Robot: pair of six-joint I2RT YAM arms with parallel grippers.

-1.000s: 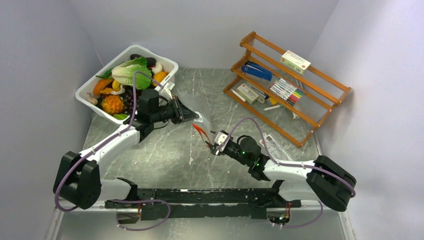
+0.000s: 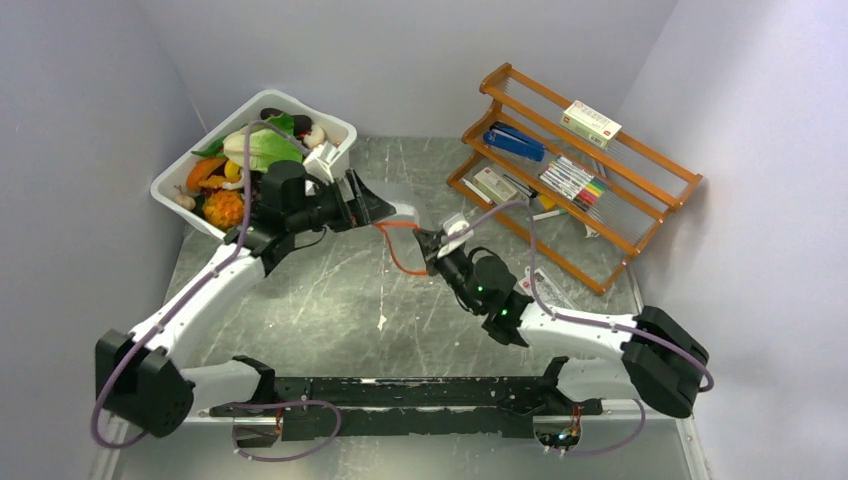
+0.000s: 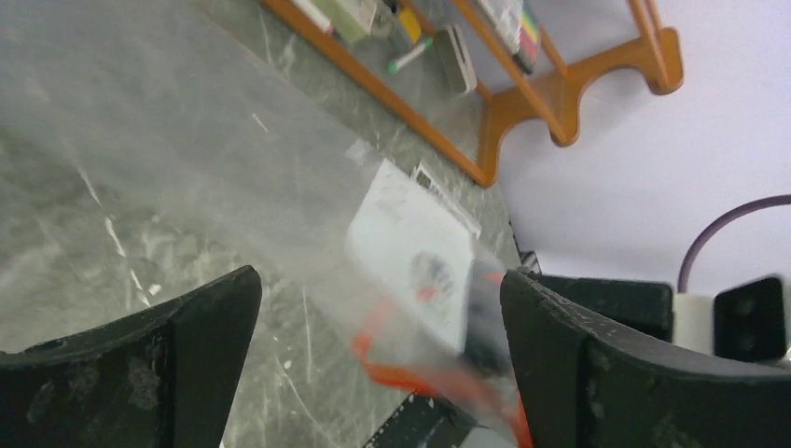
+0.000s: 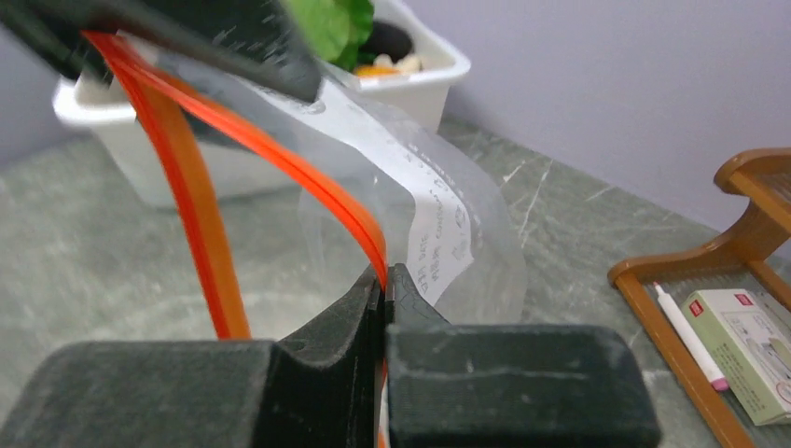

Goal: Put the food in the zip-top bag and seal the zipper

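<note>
A clear zip top bag (image 4: pixel 466 243) with an orange-red zipper rim (image 4: pixel 205 252) hangs above the counter. My right gripper is shut on that rim; the rim's orange loop spreads open to the left. My left gripper stands open over the bag's top, the translucent plastic showing blurred between its fingers. In the top view, the left gripper (image 2: pixel 365 200) is just above and left of the right gripper (image 2: pixel 423 240). Vegetables (image 2: pixel 258 150) fill a white bin (image 2: pixel 338 130) at the back left.
A wooden rack (image 2: pixel 630 170) with boxes and pens stands at the back right, near a flat white packet (image 2: pixel 560 295). The grey counter (image 2: pixel 350 310) is bare at the front middle. Walls enclose the sides and back.
My left gripper has risen and opened. The right gripper has moved up toward the back, lifting the orange rim, whose loop now stands wider.
</note>
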